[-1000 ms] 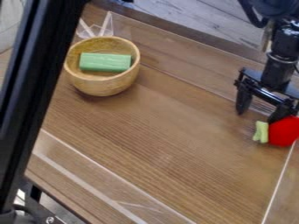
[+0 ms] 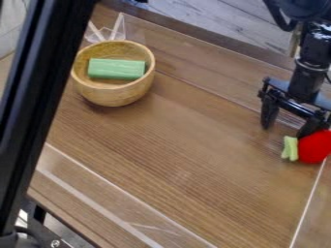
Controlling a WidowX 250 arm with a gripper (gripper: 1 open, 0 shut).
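My black gripper (image 2: 289,108) is at the right edge of the table, its fingers open, just above a red object (image 2: 315,147) with a light green tip on its left, which looks like a toy vegetable such as a strawberry or pepper. Part of the red object is cut off by the frame or hidden by the gripper. At the upper left a wooden bowl (image 2: 114,95) holds a light green block (image 2: 116,69).
The wooden table (image 2: 168,170) is clear through the middle and front. A black vertical bar runs along the left side. A pale object stands behind the bowl, and a light board edges the back.
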